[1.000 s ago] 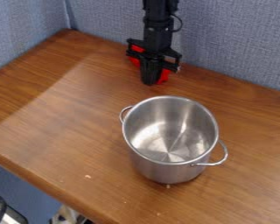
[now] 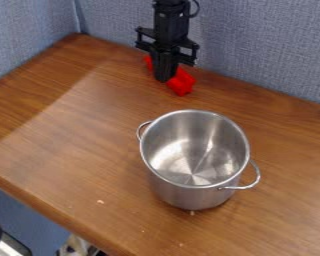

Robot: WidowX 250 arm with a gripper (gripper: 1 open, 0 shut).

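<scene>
My black gripper (image 2: 164, 70) hangs at the back of the wooden table, over a red object (image 2: 180, 84) that lies near the padded wall. The gripper hides part of that object, and red shows on both sides of the fingertips. The fingertips look close together, and I cannot see anything clearly held between them. A steel pot (image 2: 195, 160) with two wire handles stands upright in the front right of the table, empty.
Grey-blue padded walls border the table (image 2: 69, 130) at the back and left. The left half and the right side of the tabletop are otherwise clear. The table's front edge crosses the lower left.
My gripper has risen and moved back and to the left, uncovering more of the red object. The pot has not moved.
</scene>
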